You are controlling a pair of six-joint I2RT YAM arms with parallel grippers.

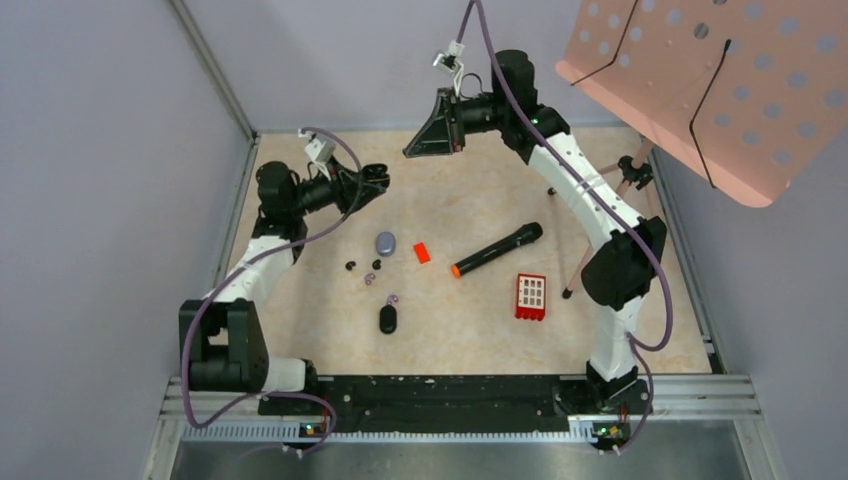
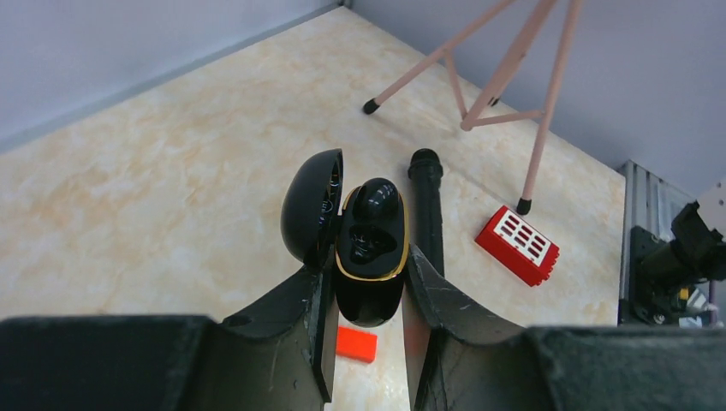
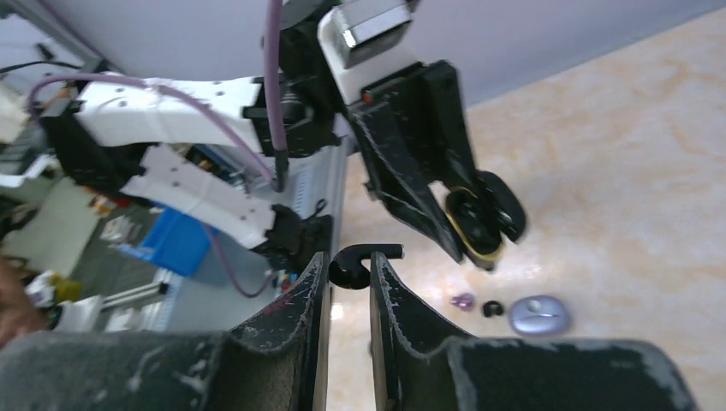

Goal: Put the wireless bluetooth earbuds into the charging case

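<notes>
In the left wrist view, a black charging case [image 2: 373, 301] with a gold-coloured edge has its lid [image 2: 310, 207] up. My left gripper is shut on its lower body. One slot looks hollow and the other shows a rounded black shape; whether that is an earbud I cannot tell. A small black earbud [image 3: 349, 267] sits pinched between the fingertips of my right gripper, its stem pointing right. Seen from the top, both grippers hang over the back of the table, the right one apart from the case [image 1: 376, 178] and farther back.
On the table lie a grey-blue case [image 1: 386, 243], loose black and purple earbuds [image 1: 370, 279], a closed black case [image 1: 387, 320], an orange-red block [image 1: 422, 253], a microphone [image 1: 497, 250] and a red keypad-like box [image 1: 531, 297]. A pink tripod [image 1: 607, 170] stands at the right.
</notes>
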